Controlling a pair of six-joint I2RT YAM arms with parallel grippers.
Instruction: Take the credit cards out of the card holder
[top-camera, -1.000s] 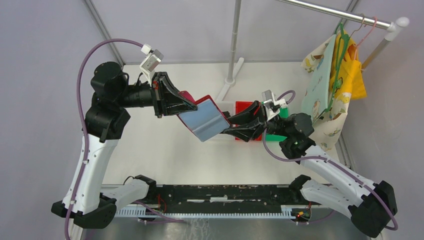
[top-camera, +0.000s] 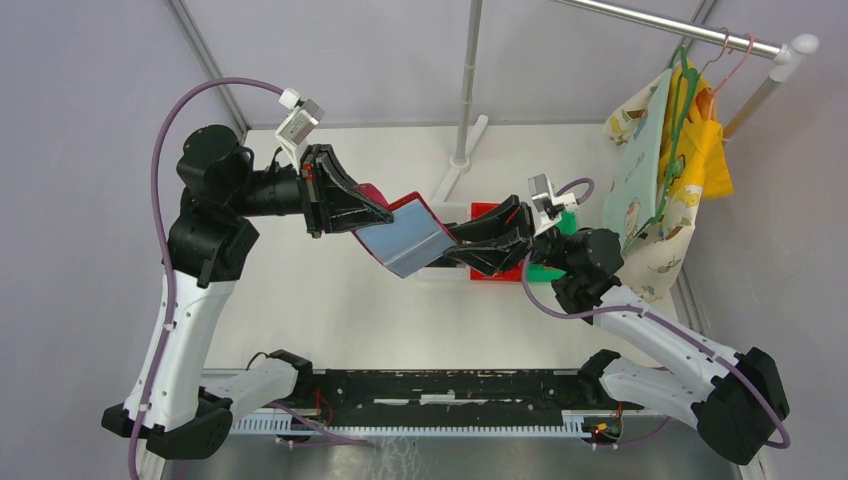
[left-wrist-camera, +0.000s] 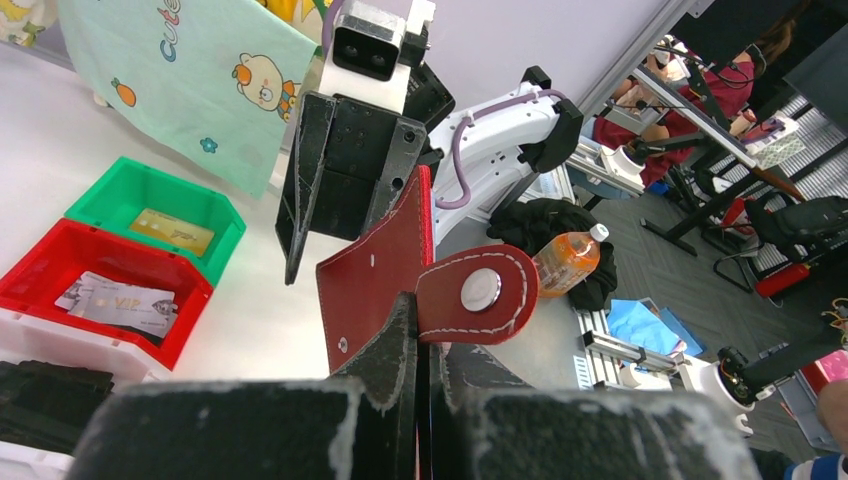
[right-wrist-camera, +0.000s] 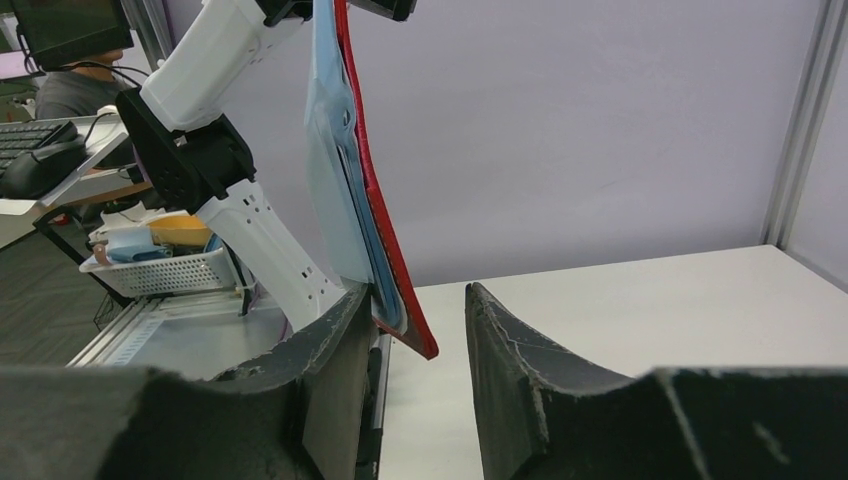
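The red leather card holder (top-camera: 405, 235), light blue sleeves showing inside, hangs in the air with my left gripper (top-camera: 385, 215) shut on it. In the left wrist view its snap flap (left-wrist-camera: 475, 296) is at those fingertips. In the right wrist view the holder's edge (right-wrist-camera: 385, 250) stands upright, and my right gripper is part open around its lower end, one finger at the sleeves; whether it touches is unclear. Cards inside cannot be told apart.
A red bin (left-wrist-camera: 40, 270) with printed cards, a green bin (left-wrist-camera: 110, 185) with a gold card and a clear bin with something black stand below on the table (top-camera: 280, 310). Clothes (top-camera: 650, 170) hang on a rail at the right.
My right gripper and arm have shifted slightly upward in the top view, with the holder's lower corner rising a little. The left arm has barely moved.
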